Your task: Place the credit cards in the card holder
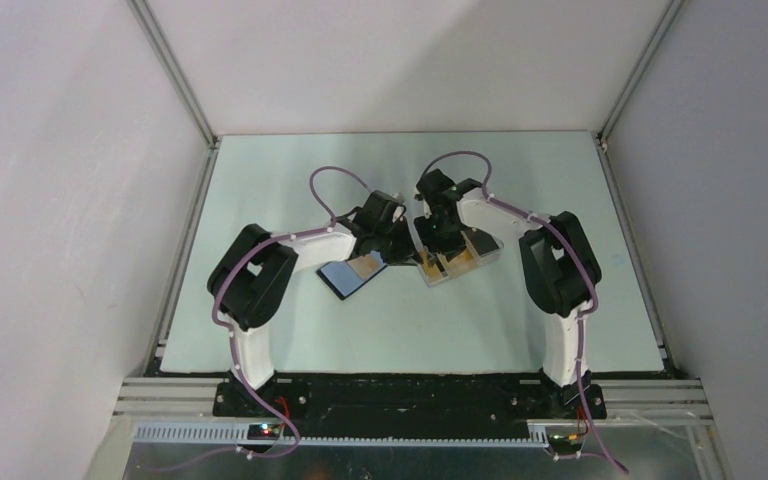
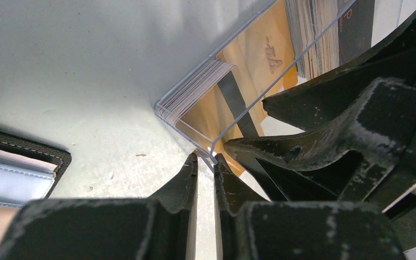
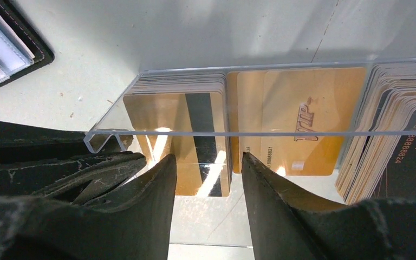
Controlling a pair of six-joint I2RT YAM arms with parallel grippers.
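A clear box [image 3: 298, 134] holds upright stacks of cards, with a gold stack [image 3: 141, 111] at its left end and a gold-card stack [image 3: 303, 116] in the middle. The left gripper is shut on the box's near corner wall. Above the left-end gold stack is the right gripper, its fingers parted, with nothing clearly gripped between them. The black card holder [image 1: 353, 275] lies open on the table left of the box, showing clear pockets; its corner [image 2: 59, 157] also shows in the left wrist view.
Black cards [image 3: 411, 146] stand in the box's right end. Both grippers are close together over the box. The front of the table [image 1: 410, 330] is clear.
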